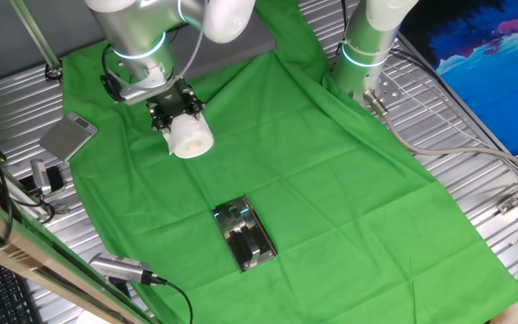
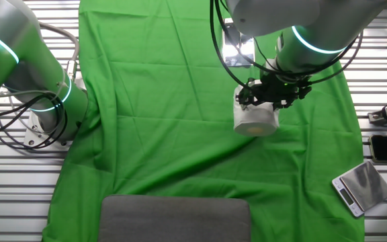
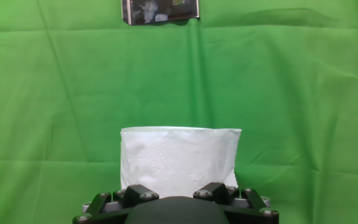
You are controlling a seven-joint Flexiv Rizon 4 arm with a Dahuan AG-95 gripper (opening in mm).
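Note:
A white paper roll [image 1: 191,137] is in my gripper [image 1: 176,115], over the left part of the green cloth. In the wrist view the roll [image 3: 179,155] stretches out ahead of the black fingers [image 3: 143,192], which sit on either side of its near end. My gripper is shut on it; the pads' contact is hidden. Exterior view 2 shows the roll [image 2: 255,119] partly covered by the gripper. A shiny dark metal holder [image 1: 245,234] lies apart from the roll, toward the front of the cloth; its edge [image 3: 160,11] shows at the top of the wrist view.
A small silver scale [image 1: 68,137] lies at the cloth's left edge. A dark grey pad [image 2: 175,218] lies along one side of the cloth. My arm's base [image 1: 363,58] stands at the back right. The cloth [image 1: 358,216] right of the holder is clear.

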